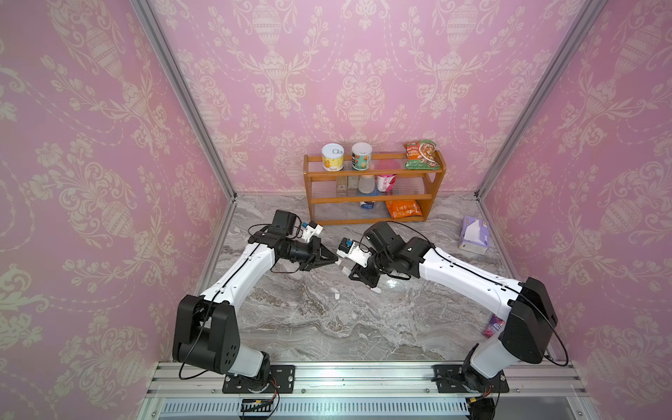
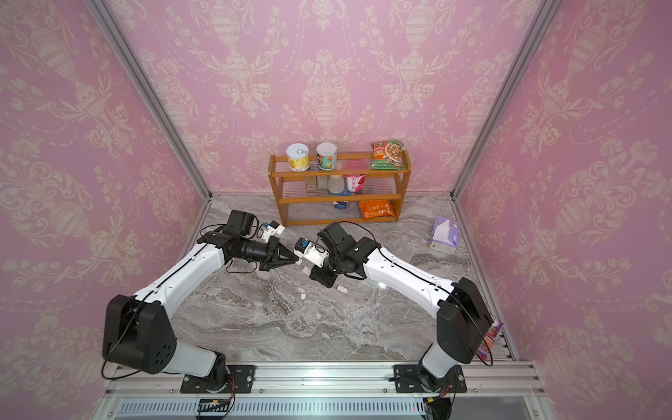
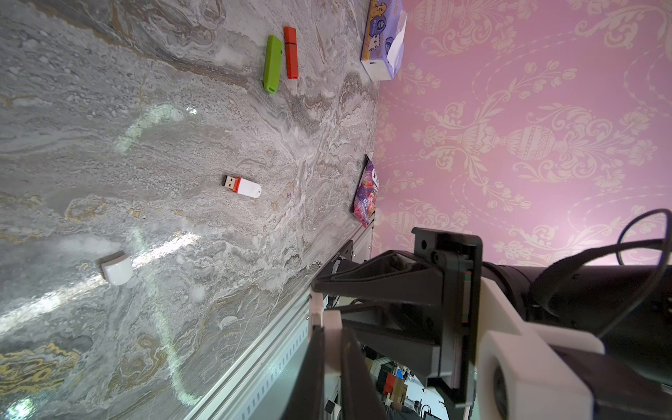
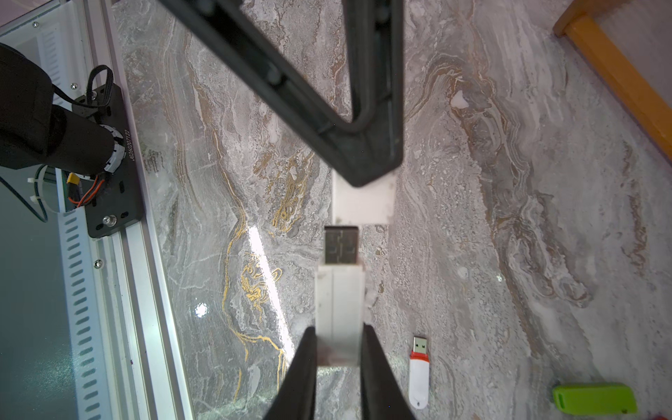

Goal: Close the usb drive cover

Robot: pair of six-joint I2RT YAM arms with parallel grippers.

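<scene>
My right gripper is shut on a white USB drive (image 4: 340,308), gripping the body from both sides. Its dark-looking connector (image 4: 341,245) points toward the left gripper, bare in the right wrist view. A white cap (image 4: 362,203) sticks out from the tip of my left gripper (image 1: 336,261), which is shut on it. Seen from the right wrist, the cap sits just ahead of the connector, roughly in line with it. In the left wrist view, the cap (image 3: 316,308) appears close beside the drive body (image 3: 332,343); whether they touch I cannot tell.
On the marble table lie a white-and-red USB drive (image 3: 247,187), a loose white cap (image 3: 117,268), a green drive (image 3: 273,64) and a red one (image 3: 291,52). A wooden shelf (image 1: 378,198) stands at the back. The tissue box (image 1: 475,235) is far right.
</scene>
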